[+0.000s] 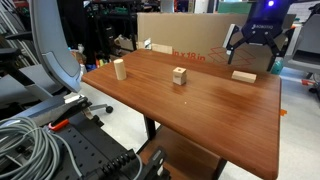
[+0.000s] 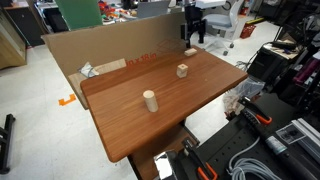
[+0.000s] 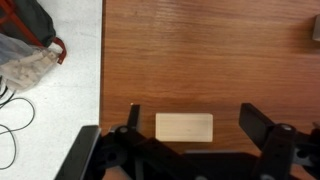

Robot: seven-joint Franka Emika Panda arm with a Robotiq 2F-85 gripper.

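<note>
My gripper stands open above a light wooden block [image 3: 184, 127], which shows between and below the spread fingers in the wrist view. In exterior view 1 that flat block [image 1: 244, 76] lies near the table's far right edge, apart from the gripper [image 1: 257, 61] over it. A wooden cube [image 1: 179, 75] sits near the middle of the table. Toward the left end stands an upright wooden cylinder [image 1: 120, 69]; exterior view 2 shows the same cylinder [image 2: 151, 101] and cube [image 2: 182, 71].
The brown table [image 1: 215, 105] is bare between the pieces and across its near right part. A cardboard panel [image 1: 190, 38] stands along the back. Bags [image 3: 28, 50] and cables lie off the table's edge in the wrist view.
</note>
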